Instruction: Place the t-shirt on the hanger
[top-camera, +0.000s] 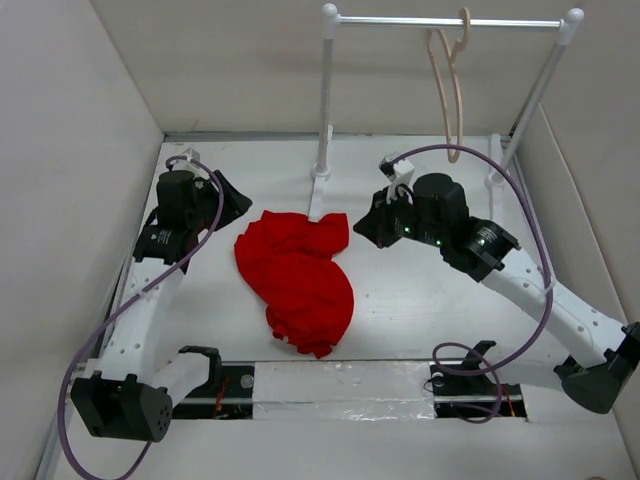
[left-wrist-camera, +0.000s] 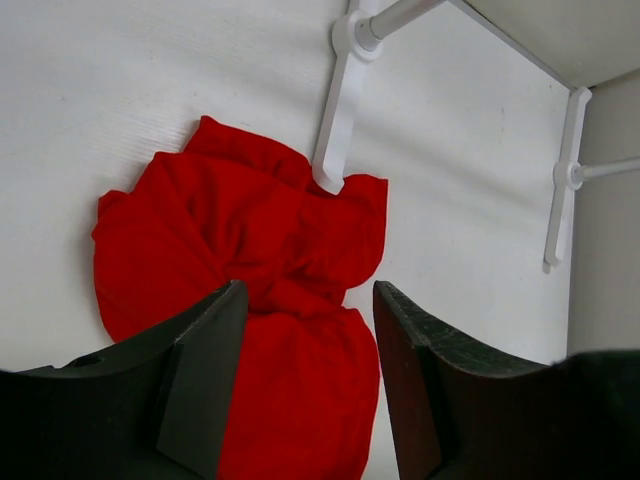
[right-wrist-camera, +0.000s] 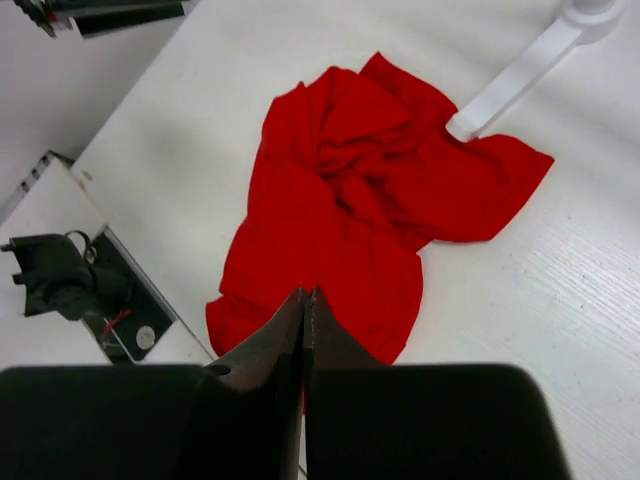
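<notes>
A red t shirt (top-camera: 295, 280) (left-wrist-camera: 290, 390) (right-wrist-camera: 330, 240) lies crumpled on the white floor, one edge at the foot of the rack. One beige hanger hangs on the rack's rail, near its middle. My left gripper (top-camera: 232, 200) is open above the shirt's left side, with nothing held. My right gripper (top-camera: 365, 228) is shut, nothing showing between its fingers, above and to the right of the shirt.
The white rack (top-camera: 326, 90) has posts on long feet (left-wrist-camera: 338, 120) at the back. Walls enclose both sides and the back. Bare floor (top-camera: 410, 300) lies right of the shirt.
</notes>
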